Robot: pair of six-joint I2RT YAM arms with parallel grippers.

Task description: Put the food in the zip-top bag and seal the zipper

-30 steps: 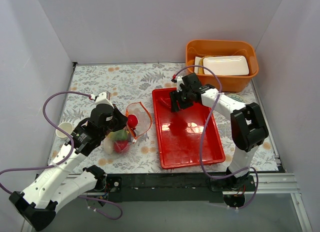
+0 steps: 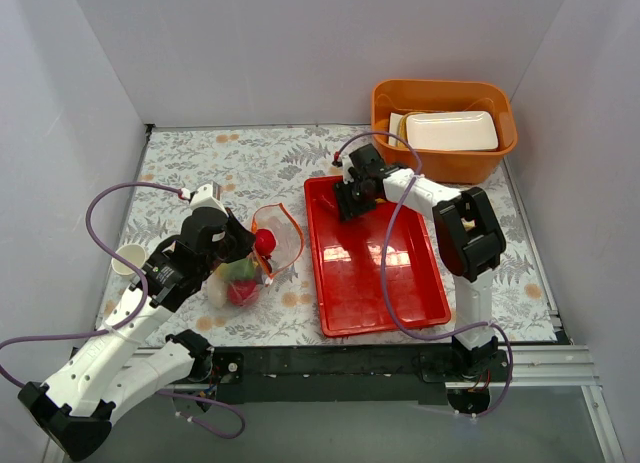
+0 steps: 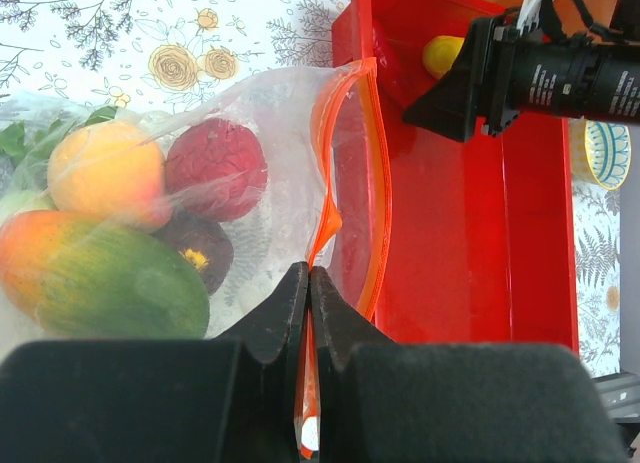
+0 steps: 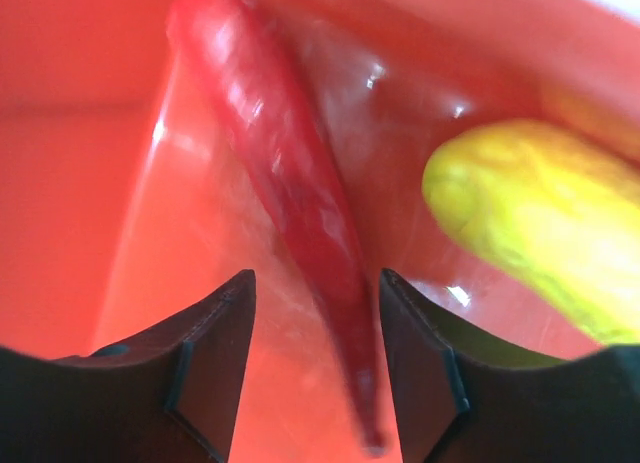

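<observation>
The zip top bag holds a mango, a peach, a red round item and leafy greens. My left gripper is shut on the orange zipper edge at the bag's mouth. In the red tray lie a long red pepper and a yellow item, partly blurred. My right gripper is part open over the pepper's narrow end, one finger to each side of it.
An orange bin with white containers stands at back right. A cream cup sits at the left. A patterned bowl is beside the tray.
The right gripper has shifted slightly within the back of the red tray, leftward from a second ago, and its arm has swung left. The left arm and bag are unchanged.
</observation>
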